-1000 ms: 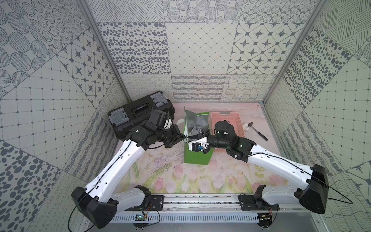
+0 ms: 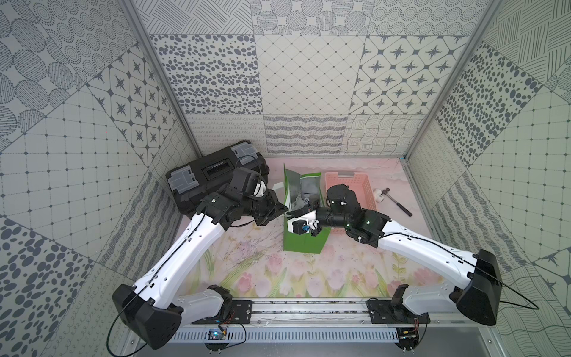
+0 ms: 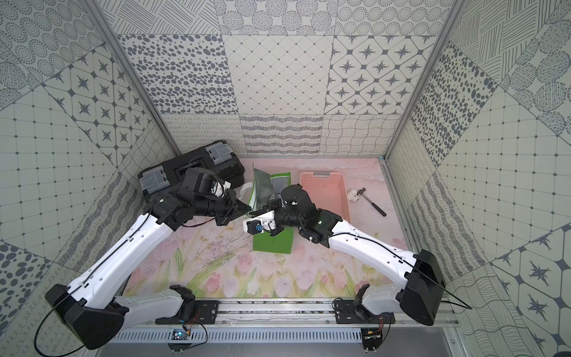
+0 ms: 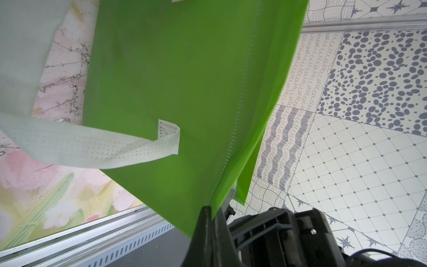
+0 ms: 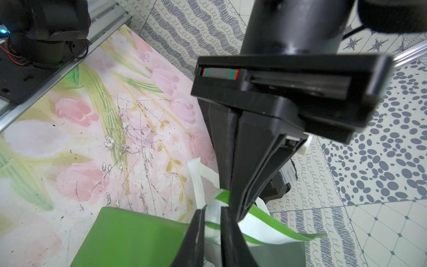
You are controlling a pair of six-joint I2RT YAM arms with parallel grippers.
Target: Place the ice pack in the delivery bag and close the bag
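Observation:
The green delivery bag (image 2: 304, 241) stands mid-table with its grey-lined mouth facing up. At its left rim, my left gripper is shut on the bag's green edge. My right gripper reaches over the front of the bag from the right. Its fingers (image 5: 226, 222) stand a little apart, part open, with the white and green rim showing behind and between them. In the right wrist view the left gripper's tips touch that same rim close by. No ice pack can be made out; the bag's inside is partly hidden by the right arm.
A black toolbox (image 2: 215, 169) lies at the back left. Behind the right arm is a pink basket (image 2: 364, 189), with a hammer (image 2: 397, 202) and a small white object (image 2: 378, 195) to its right. The table front is free.
My right gripper has shifted slightly to the left along the bag's front. The left arm has barely moved, and the bag's front has shifted only slightly.

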